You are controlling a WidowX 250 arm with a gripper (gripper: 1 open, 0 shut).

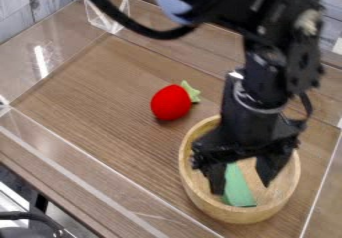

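Observation:
My black gripper (247, 157) is down over a round wooden bowl (211, 197) at the lower right, its fingers open and reaching inside around a green block (238, 194). The arm hides much of the bowl's back and part of the block. A red object (171, 103) with a small green part behind it lies on the table to the upper left of the bowl.
The wooden table (87, 112) is clear across its left side. Dark cables hang at the lower left edge. The arm covers much of the upper right.

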